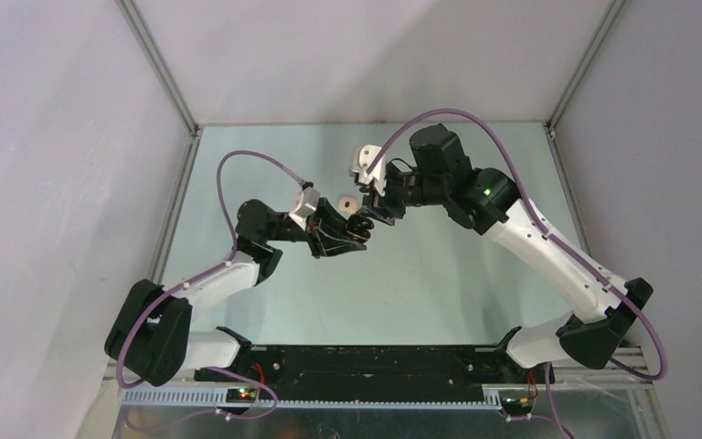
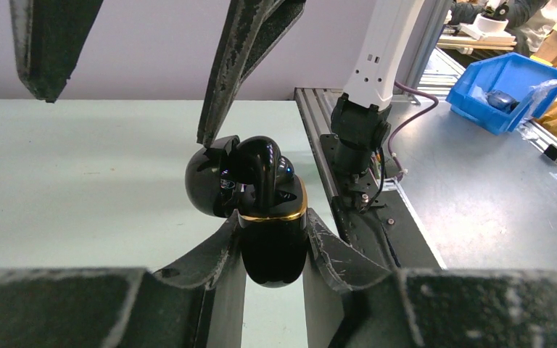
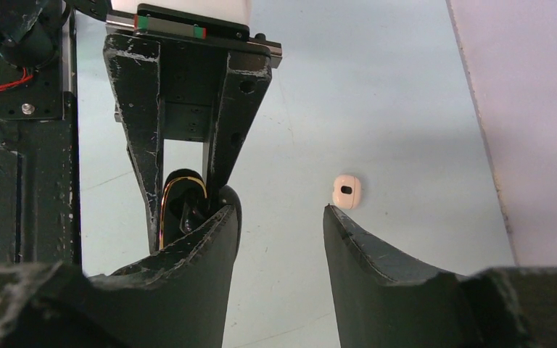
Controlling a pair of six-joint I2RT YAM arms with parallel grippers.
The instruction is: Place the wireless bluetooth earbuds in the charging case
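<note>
My left gripper point(image 1: 362, 240) is shut on the black, gold-rimmed charging case point(image 2: 274, 250), held above the table with its lid point(image 2: 207, 181) flipped open. A glossy black earbud point(image 2: 260, 163) stands in the case. My right gripper point(image 1: 377, 212) is open over the case, one finger at the lid's top in the left wrist view; in the right wrist view that finger point(image 3: 204, 264) covers part of the case. A small pale square piece point(image 3: 347, 191) lies on the table behind.
The pale tabletop point(image 1: 393, 293) is mostly clear. Walls bound it at the back and sides. A blue bin point(image 2: 508, 94) stands outside, seen in the left wrist view.
</note>
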